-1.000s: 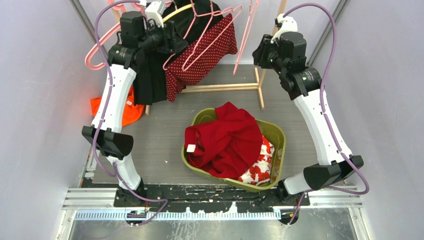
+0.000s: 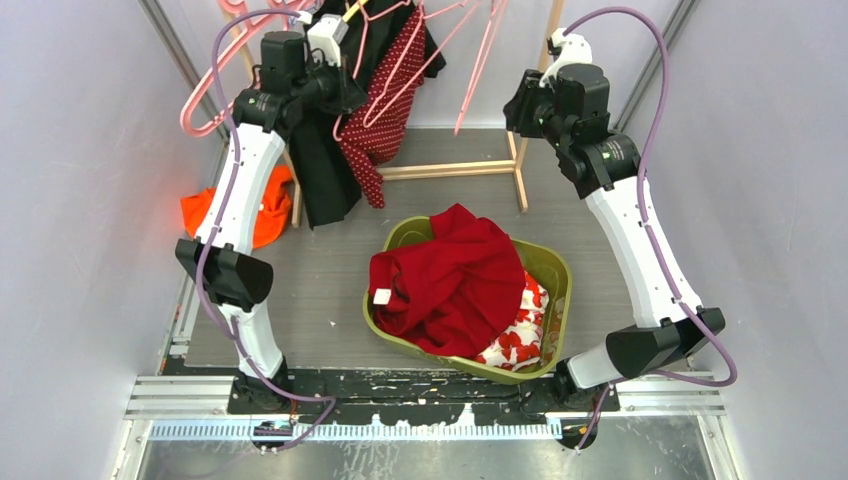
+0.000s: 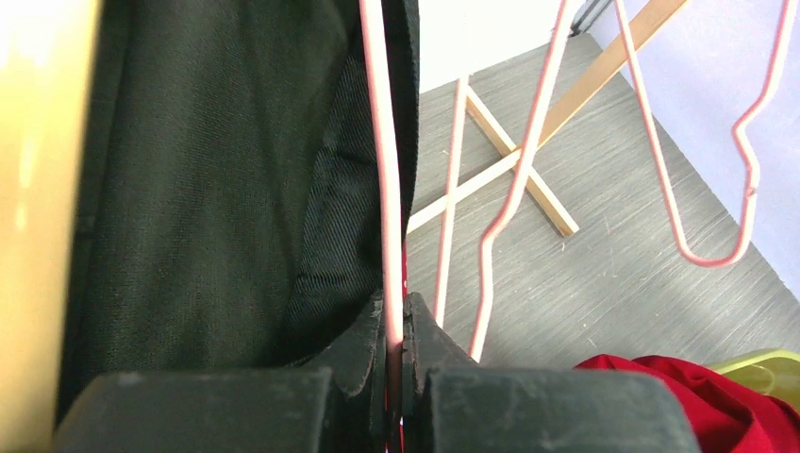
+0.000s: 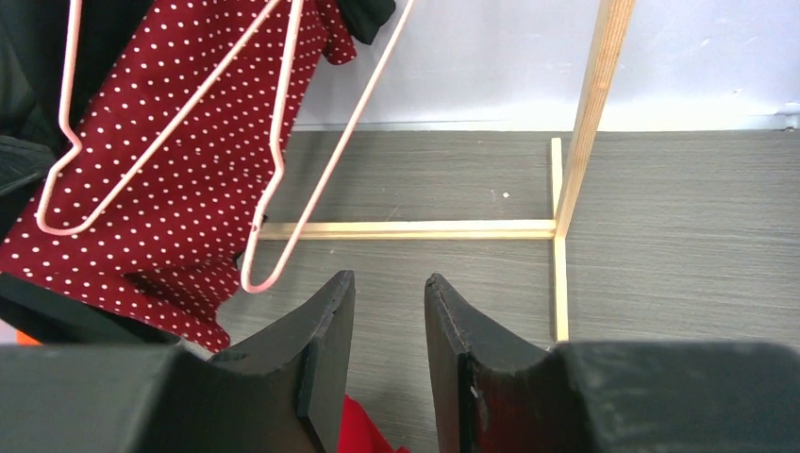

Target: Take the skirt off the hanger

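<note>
Clothes hang among pink hangers on a wooden rack in the top view: a black garment [image 2: 320, 190] and a maroon polka-dot one [image 2: 368, 150]. My left gripper [image 2: 345, 95] is at the hangers on the left. In the left wrist view its fingers [image 3: 349, 359] are shut on a pink hanger [image 3: 387, 160], close beside black fabric [image 3: 217, 189]. My right gripper is part open with nothing between its fingers, right of the pink hangers and facing the rack's floor bars.
An olive tub [image 2: 553, 262] with red cloth [image 2: 450, 280] and floral fabric sits front centre. An orange cloth [image 2: 270, 215] lies on the floor at left. The rack's upright [image 4: 594, 104] stands at right. Walls bound both sides.
My left gripper has shifted slightly and shut on a hanger. The garments' lower ends have swung right, and the dark clothes hang lower. The right arm is unchanged.
</note>
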